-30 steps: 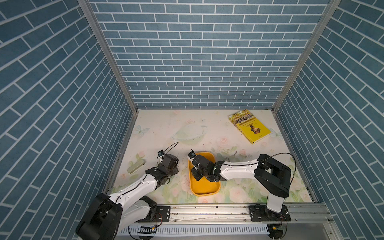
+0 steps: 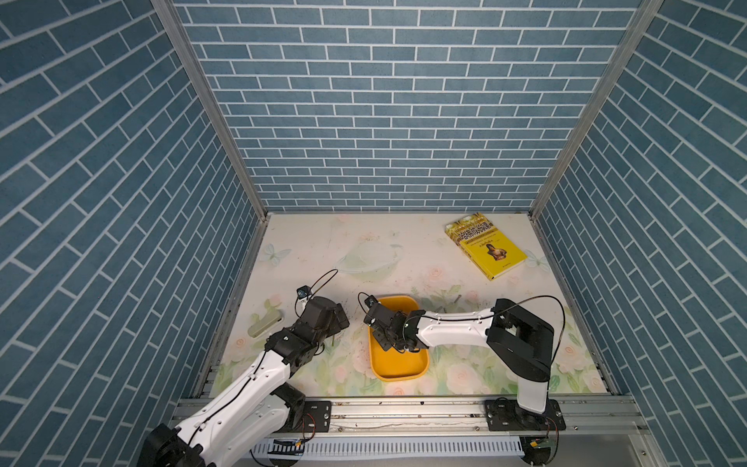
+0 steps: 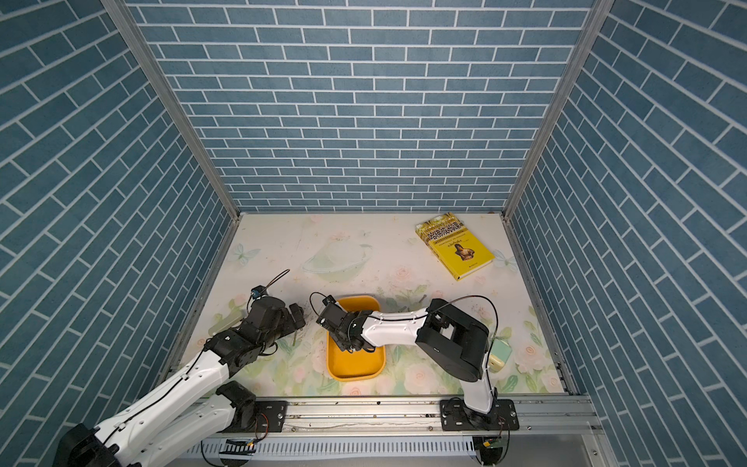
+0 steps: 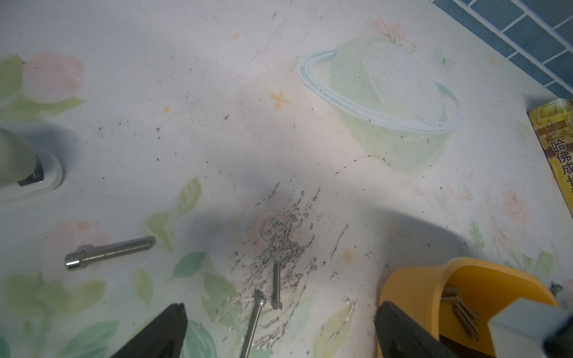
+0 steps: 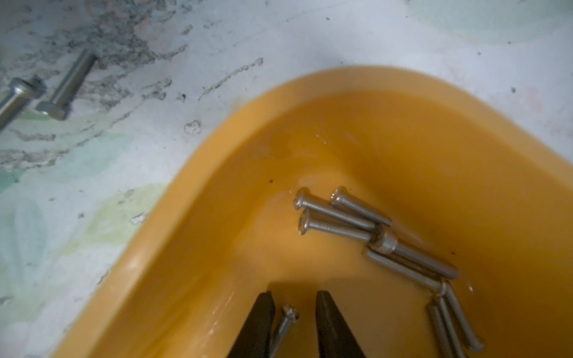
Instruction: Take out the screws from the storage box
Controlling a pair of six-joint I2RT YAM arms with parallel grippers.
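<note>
The orange storage box (image 2: 398, 367) stands on the table with my right gripper reaching into it. In the right wrist view its fingers are open, and a loose screw (image 5: 287, 314) shows between the two fingers, closer to the left one. Several more screws (image 5: 334, 222) lie heaped deeper in the box. Left of the box my left gripper is held open above the table. Below it in the left wrist view lie two screws, an upright one (image 4: 276, 285) and a slanted one (image 4: 253, 322); a thicker screw (image 4: 110, 251) lies farther left.
A yellow book (image 2: 486, 245) lies at the back right. At the left edge is a pale green object (image 2: 265, 323), and a small pale item (image 3: 498, 355) sits near the right arm. The table's back middle is clear.
My left gripper has moved slightly left and turned, its fingers more visible now. The right gripper has shifted a little left inside the box.
</note>
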